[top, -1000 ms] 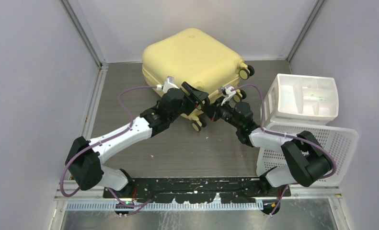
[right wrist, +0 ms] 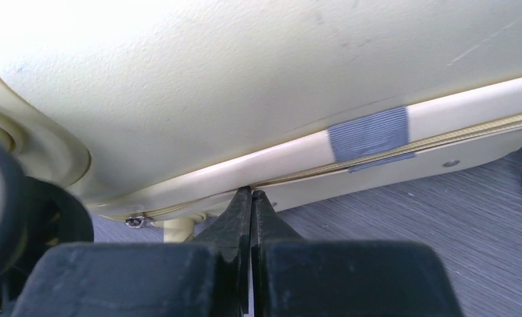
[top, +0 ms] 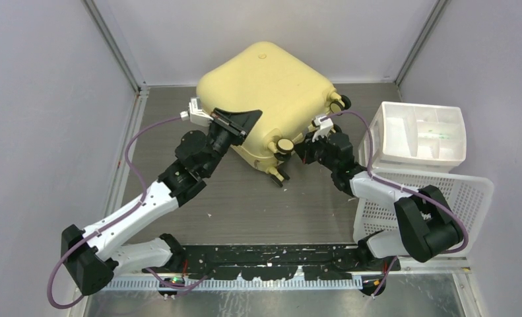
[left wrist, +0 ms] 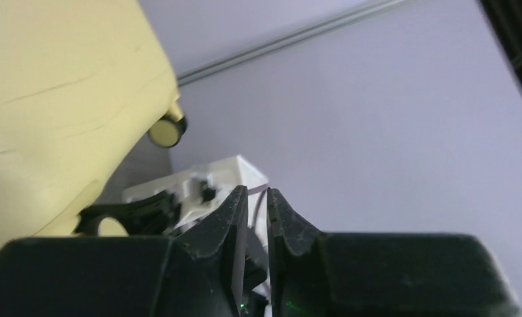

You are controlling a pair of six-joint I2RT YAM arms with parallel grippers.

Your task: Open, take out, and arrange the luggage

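A yellow hard-shell suitcase (top: 264, 86) lies on its side on the dark floor, its wheels toward the right and front. My left gripper (top: 245, 122) is over its front-left part; in the left wrist view its fingertips (left wrist: 241, 198) stand slightly apart, with nothing seen between them. My right gripper (top: 301, 150) is low at the wheeled side; in the right wrist view its closed fingertips (right wrist: 243, 198) meet the zipper seam (right wrist: 297, 177), where a zipper pull (right wrist: 136, 222) shows to their left. Whether they pinch anything is hidden.
A white compartment box (top: 429, 132) and a white perforated basket (top: 469, 205) stand at the right. Walls enclose the back and sides. The front-left floor (top: 212, 218) is clear.
My left gripper has moved left and back, away from the front wheel. My right gripper has shifted slightly rightward along the suitcase's wheeled side.
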